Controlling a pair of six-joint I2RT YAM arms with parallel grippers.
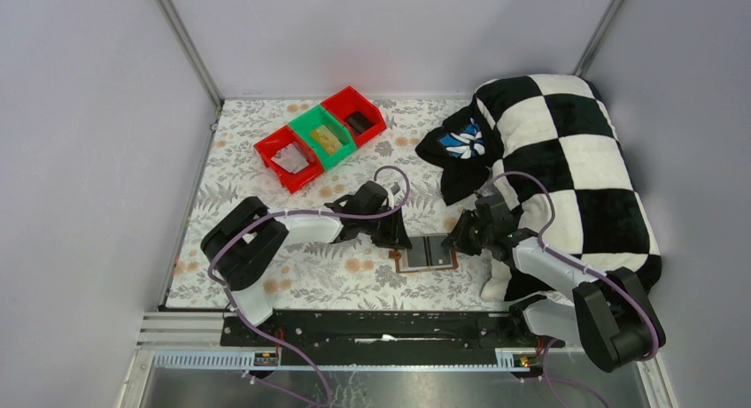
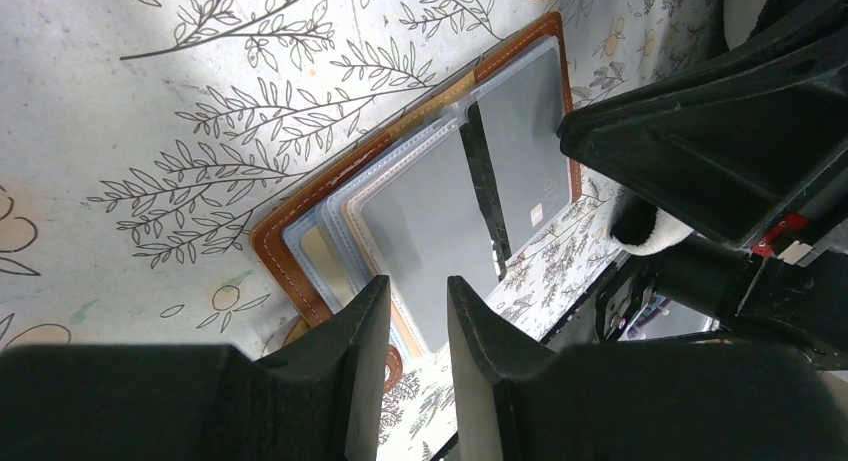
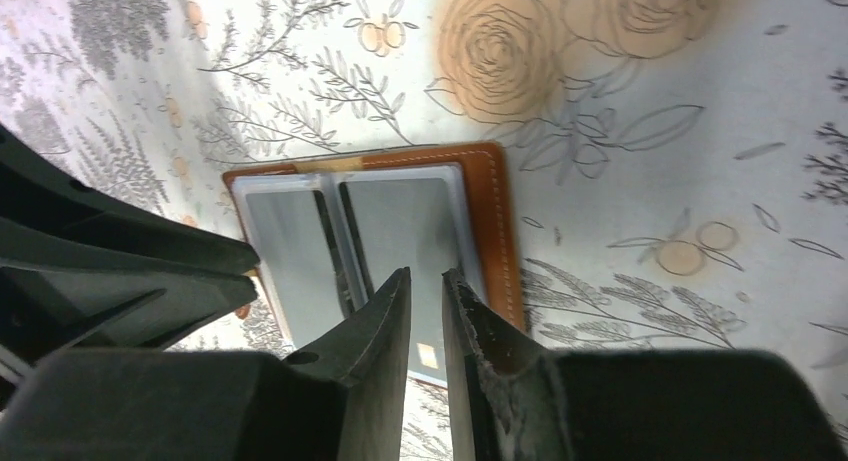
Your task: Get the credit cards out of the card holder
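Observation:
An open brown leather card holder (image 2: pixel 298 278) lies on the floral table, with grey card sleeves (image 2: pixel 425 236) in it, as the left wrist view shows. My left gripper is low over its left end, fingertips close together at the edge of the sleeves. My right gripper is at the holder's other end, its tips over the grey sleeve near the brown edge in the right wrist view. Nothing is held between either pair of fingertips.
Red and green bins (image 1: pixel 321 136) with small items stand at the back left. A black-and-white checked cushion (image 1: pixel 590 163) and a dark cloth (image 1: pixel 438 147) fill the right side. The table's middle back is clear.

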